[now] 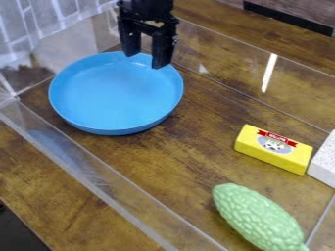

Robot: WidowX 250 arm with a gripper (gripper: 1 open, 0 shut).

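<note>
My dark gripper (144,54) hangs at the top of the view over the back rim of a blue plate (112,93); whether it is open or shut is hard to tell. A yellow box (272,149) with a red label lies on the wooden table (183,176) at the right. A pale green ridged object (256,216), like a vegetable, lies at the lower right. The blue plate is empty.
A white block (323,162) is partly in view at the right edge. Transparent strips or walls run along the left and right of the work area. The middle of the table is clear.
</note>
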